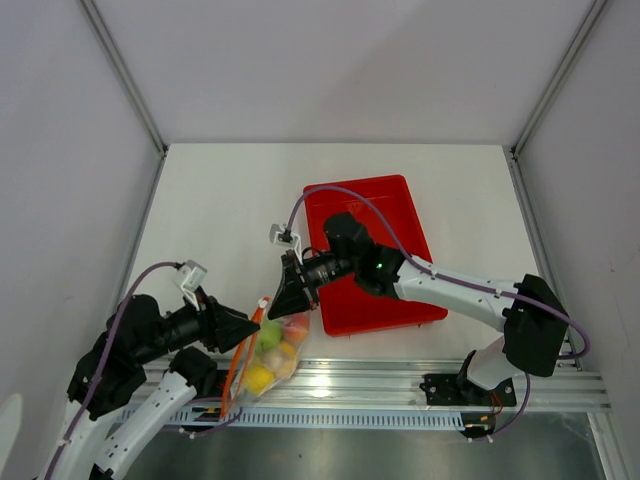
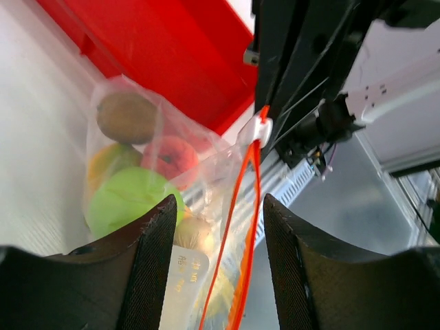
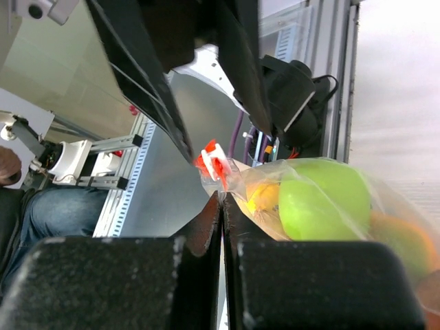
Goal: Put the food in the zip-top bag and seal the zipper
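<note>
The clear zip top bag (image 1: 270, 360) with an orange zipper and white slider (image 2: 260, 129) lies at the table's front edge, holding fruit: a green one (image 3: 323, 199), yellow, orange, red and brown ones. My left gripper is open beside the zipper strip, fingers either side of it in the left wrist view, not closed on it. My right gripper (image 1: 278, 308) is shut at the slider end of the bag; in the right wrist view its fingertips meet at the clear plastic just below the slider.
A red tray (image 1: 380, 310) sits right of the bag, behind my right arm. The table (image 1: 210, 200) is clear at back left. The front rail and edge run just below the bag.
</note>
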